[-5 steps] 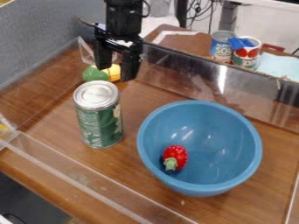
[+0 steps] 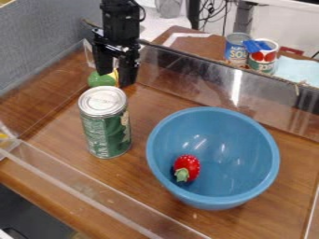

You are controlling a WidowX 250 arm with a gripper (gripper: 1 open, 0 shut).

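Note:
My black gripper [image 2: 117, 65] is at the upper left, open, its fingers down around a small yellow object, partly hidden, beside a green round object [image 2: 101, 78]. In front stands a tall green-labelled can [image 2: 106, 128]. At right sits a blue bowl [image 2: 244, 154] holding a red strawberry-like object [image 2: 186, 170] with a green top.
Clear low walls border the wooden surface [image 2: 75, 196]. Behind the back wall are a blue-labelled can [image 2: 237, 50], a red-and-white can [image 2: 262, 59] and a light blue cloth [image 2: 298, 70]. A grey panel stands at left.
My gripper has moved left and now covers more of the yellow object. The cans, bowl and red object stay where they were.

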